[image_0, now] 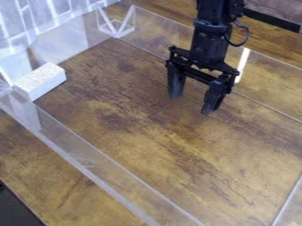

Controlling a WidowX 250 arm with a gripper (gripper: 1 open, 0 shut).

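My black gripper (193,94) hangs over the wooden floor (154,150) of a clear-walled enclosure, in the upper right part of the camera view. Its two dark fingers point down and stand well apart, open, with bare wood visible between them. Nothing shows held between them.
A white block (41,81) sits at the left edge by the clear wall. A pale streak of glare shows on the clear wall behind the arm at the right. Most of the wooden floor is bare. A curtain or pale fabric (35,22) fills the upper left.
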